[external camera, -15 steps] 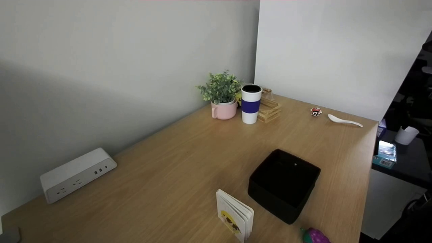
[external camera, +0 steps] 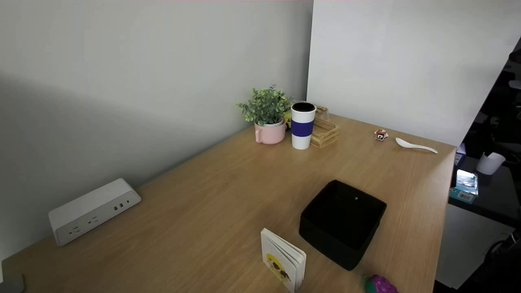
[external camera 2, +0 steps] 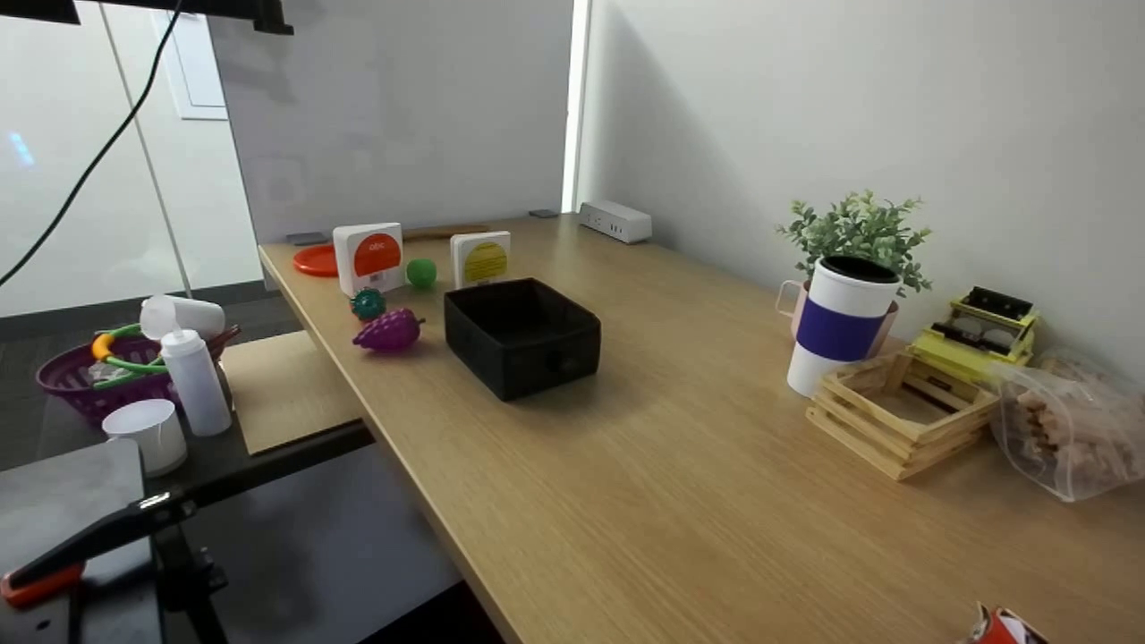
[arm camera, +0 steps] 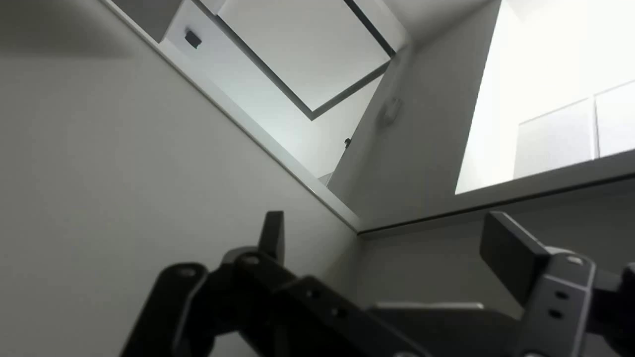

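Observation:
In the wrist view my gripper stands open, its two dark fingers wide apart with nothing between them. That camera faces walls and a window, and no tabletop object shows there. On the wooden table sits an empty-looking black box [external camera 2: 522, 349], whose inside is dark. Near it are a purple toy [external camera 2: 391, 331], a teal toy [external camera 2: 368, 304], a green ball [external camera 2: 420, 273] and two upright board books, one with a red circle [external camera 2: 369, 258], the other with a yellow circle [external camera 2: 480, 258]. Neither exterior view shows the gripper's fingers.
Along the wall stand a white power strip [external camera: 95, 211], a potted plant [external camera: 267, 110], a tall cup with a blue band [external camera: 303, 128] and a wooden crate [external camera 2: 907, 413]. A white spoon [external camera: 415, 146] and a small wrapped item [external camera: 381, 134] lie at one end. Mid-table is clear.

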